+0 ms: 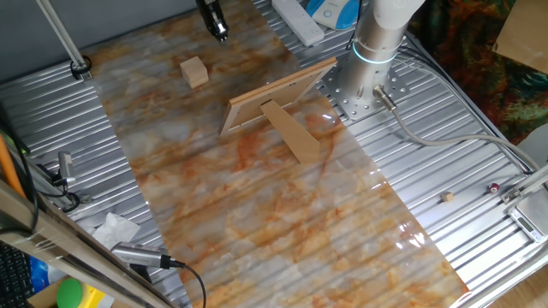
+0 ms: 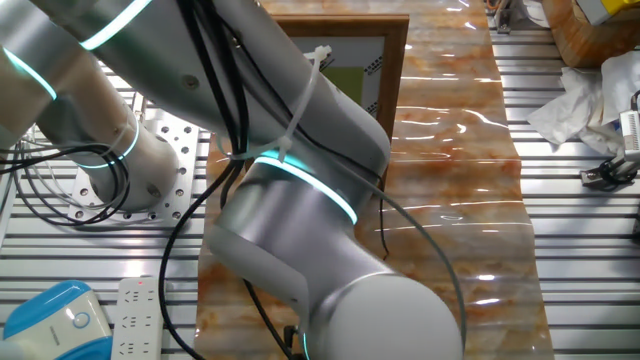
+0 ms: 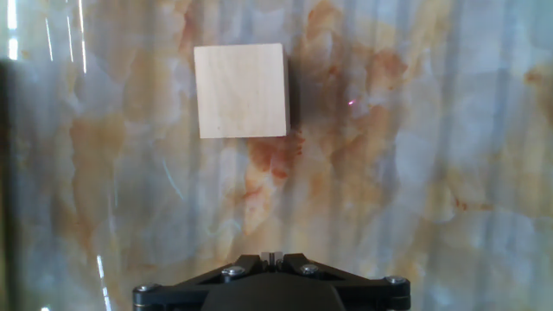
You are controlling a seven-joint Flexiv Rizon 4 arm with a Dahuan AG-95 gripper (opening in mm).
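A pale wooden cube (image 1: 194, 73) lies on the marbled mat, between the back edge and the picture frame. From the wrist camera the cube (image 3: 242, 91) shows its flat top, ahead of my gripper and a little to the left. The fingertips meet there, with nothing visible between them. In exterior view 1 my gripper (image 1: 223, 38) hangs at the back, right of the cube and apart from it. The arm hides both cube and fingertips in exterior view 2.
A wooden picture frame (image 1: 278, 92) stands on its rear leg (image 1: 291, 133) mid-mat, close to the cube. Near the robot base are a power strip (image 1: 298, 21) and a blue-white box (image 1: 334, 12). The mat's front half is clear.
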